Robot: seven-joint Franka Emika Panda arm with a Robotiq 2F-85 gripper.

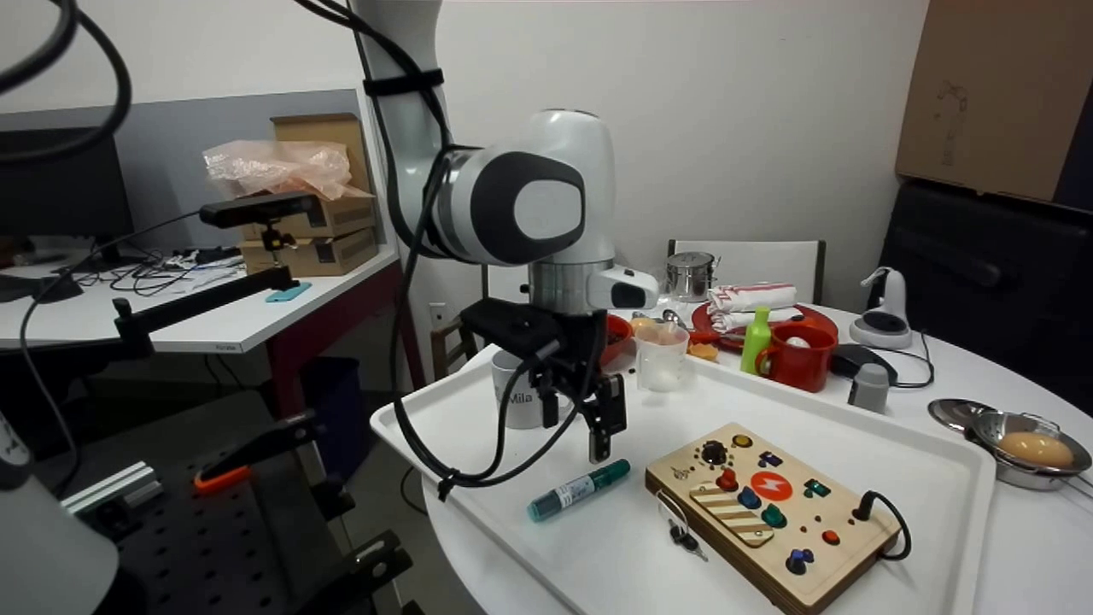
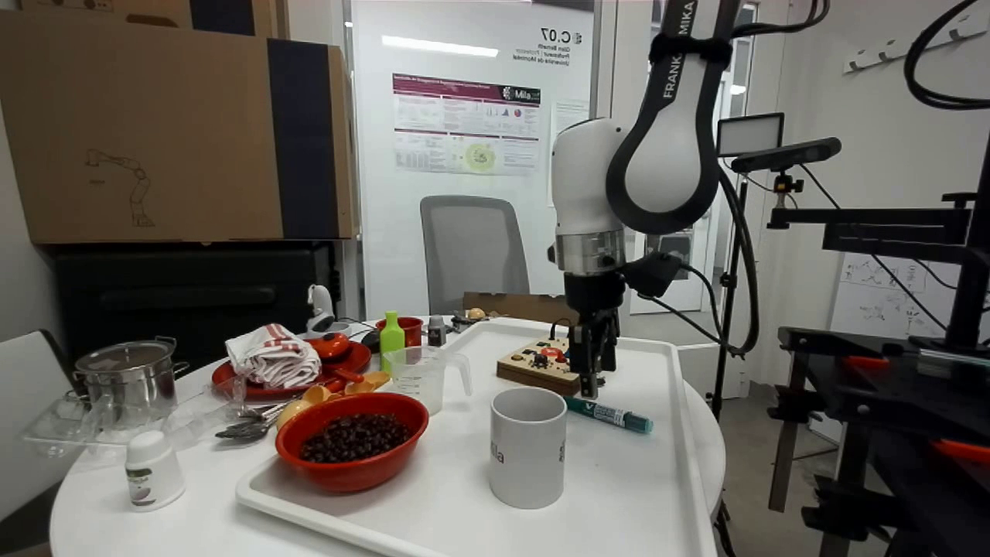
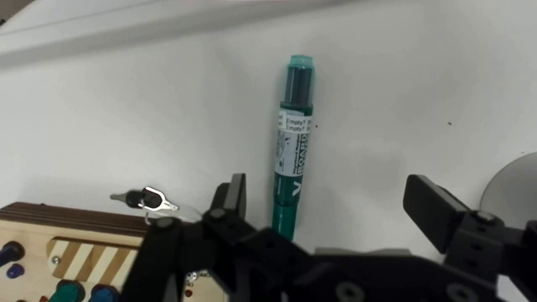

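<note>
A green board marker [image 3: 292, 153] lies on the white tray [image 1: 482, 502], capped end and printed label showing in the wrist view. My gripper stands open above the tray, with nothing held between its fingers. In the wrist view the marker's lower end passes between the two fingers, nearer the left one, and the gripper body covers what lies beneath it. From the side, the fingertips [image 1: 600, 447] hang a little above and behind the marker [image 1: 579, 490]. A white mug [image 2: 527, 455] is upright on the tray, close to the gripper.
A wooden switch board [image 1: 768, 512] with knobs, a cable and small keys [image 3: 146, 199] occupies the tray beside the marker. A red bowl of dark beans [image 2: 353, 441] and a clear measuring cup [image 2: 422, 381] stand at the tray's other side. Bare tray surrounds the marker.
</note>
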